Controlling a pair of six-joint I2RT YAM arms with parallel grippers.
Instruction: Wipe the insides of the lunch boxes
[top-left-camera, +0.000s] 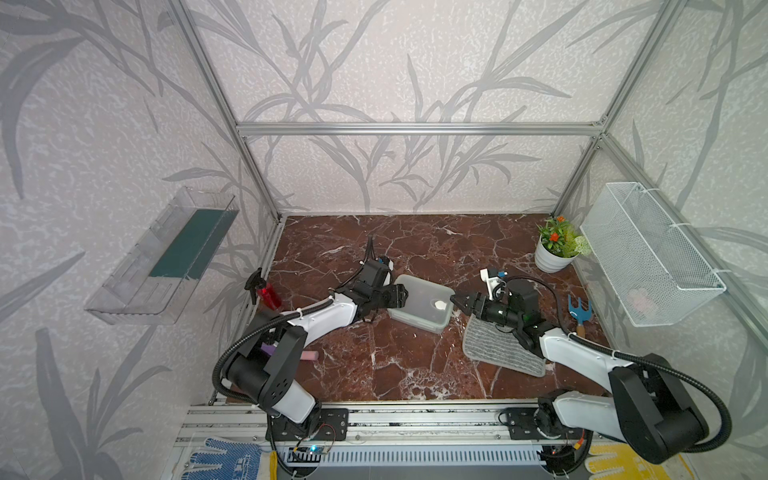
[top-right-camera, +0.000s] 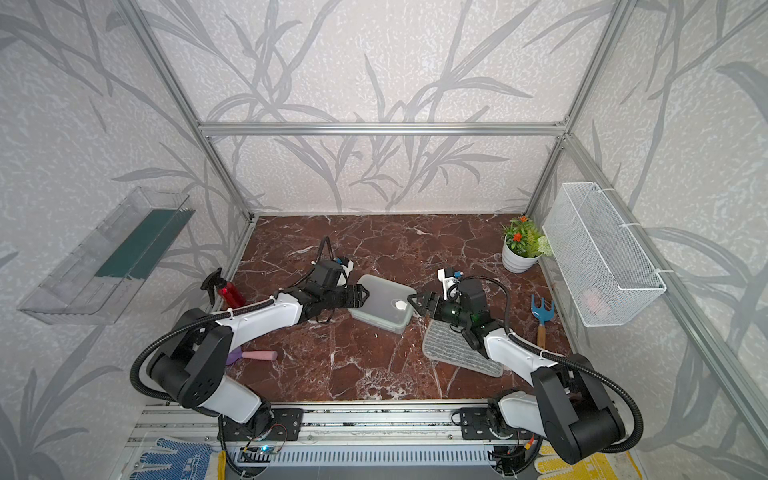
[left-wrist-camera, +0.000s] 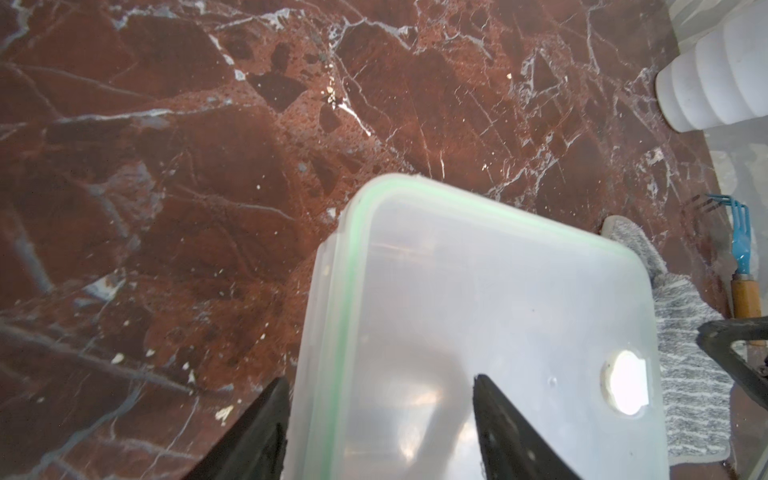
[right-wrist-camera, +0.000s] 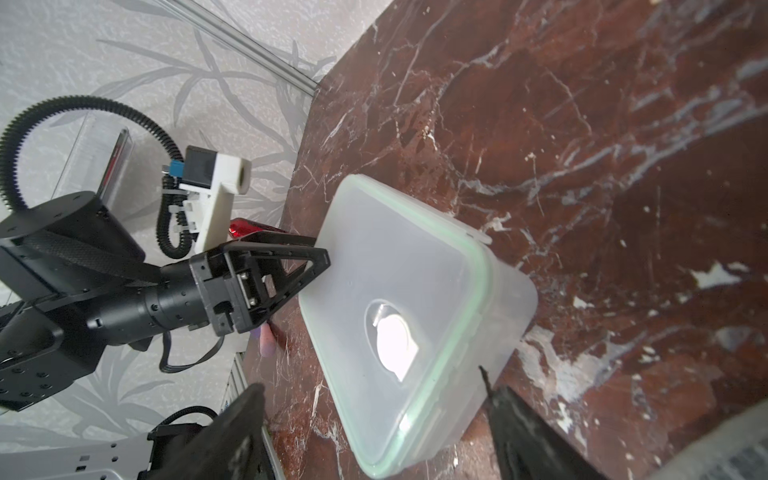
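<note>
A translucent lunch box (top-left-camera: 424, 301) with a pale lid sits in the middle of the table, its inside not visible. At its left side is my left gripper (top-left-camera: 401, 297); in the left wrist view its fingers (left-wrist-camera: 268, 424) stand apart, with the box's left edge (left-wrist-camera: 332, 400) in the space between them. Close to the right end of the lid, my right gripper (top-left-camera: 456, 302) is open. The right wrist view shows the box (right-wrist-camera: 400, 304) beyond and partly between the spread fingers. Grey ribbed cloth (top-left-camera: 504, 349) lies flat below the right arm.
A red spray bottle (top-left-camera: 269, 297) and a pink-handled tool (top-left-camera: 309, 355) lie at the left. Far right stand a potted plant (top-left-camera: 552, 254) and a blue fork (top-left-camera: 580, 310). Wire baskets hang on both side walls. The table's back is clear.
</note>
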